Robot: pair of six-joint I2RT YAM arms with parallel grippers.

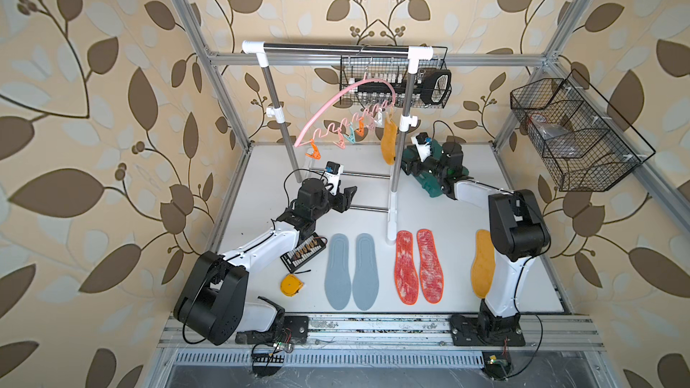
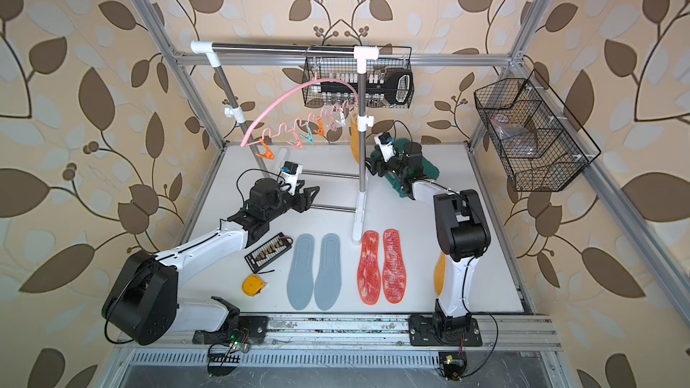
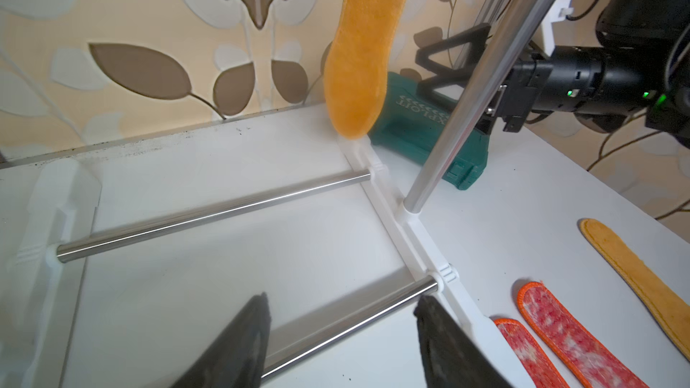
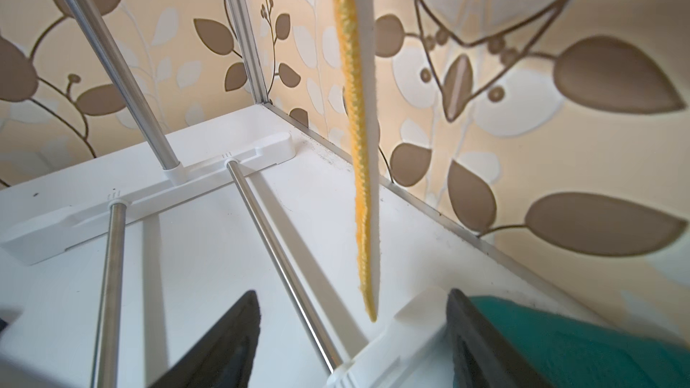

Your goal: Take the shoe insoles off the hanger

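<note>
One yellow insole (image 1: pixel 389 142) hangs from the pink hanger (image 1: pixel 341 90) at the back, at the right end of its row of clips. My right gripper (image 1: pixel 408 165) stands just right of it, open; in the right wrist view the insole (image 4: pixel 363 194) hangs edge-on, ahead of and between the fingers, with nothing held. My left gripper (image 1: pixel 346 197) is open and empty, below the hanger inside the rack. Blue insoles (image 1: pixel 337 273), red insoles (image 1: pixel 430 266) and another yellow insole (image 1: pixel 481 266) lie along the table's front.
The metal rack's upright (image 3: pixel 460 129) stands between my grippers. A green case (image 1: pixel 429 183) lies under my right gripper. A screwdriver set (image 1: pixel 302 251) and tape measure (image 1: pixel 291 284) lie front left. Wire baskets (image 1: pixel 567 143) hang on the right wall and at the back.
</note>
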